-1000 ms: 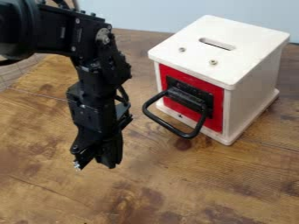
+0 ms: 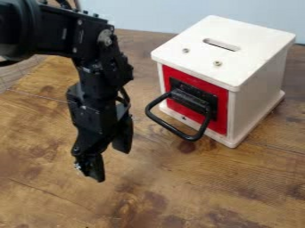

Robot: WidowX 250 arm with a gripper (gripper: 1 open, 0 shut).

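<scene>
My black gripper (image 2: 103,155) hangs at the left of the camera view, pointing down over the wooden table, its fingers parted and nothing between them. To its right stands a white box (image 2: 255,96) with a slot and two screws on its flat top. Its red front panel (image 2: 220,125) carries a black block with a black loop handle (image 2: 179,130) sticking out toward the lower left, apart from my gripper.
The wooden table (image 2: 202,191) is bare in the foreground and to the left of the gripper. A pale wall lies behind the box.
Over the last second the gripper's fingers have spread apart and shifted slightly. The box and handle stay where they were.
</scene>
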